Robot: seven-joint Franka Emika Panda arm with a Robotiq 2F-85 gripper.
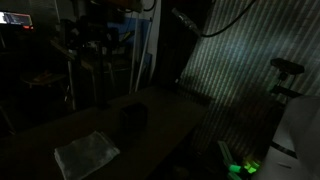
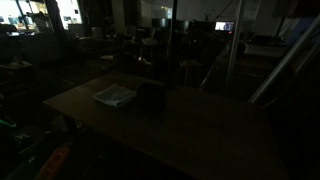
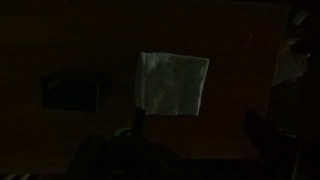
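Note:
A folded white cloth [image 3: 172, 84] lies flat on the dark table. It shows near the table's front in exterior view 1, as a pale patch [image 1: 86, 155], and left of a dark box [image 2: 151, 97] in exterior view 2. In the wrist view that dark box [image 3: 70, 90] sits left of the cloth. My gripper is open above the table, its fingers apart at the bottom of the wrist view, nothing between them. The cloth lies just ahead of the gap. Poor light hides the gripper's outline in exterior view 2.
A corrugated wall [image 1: 240, 70] stands at the right in exterior view 1. Dark room clutter fills the background.

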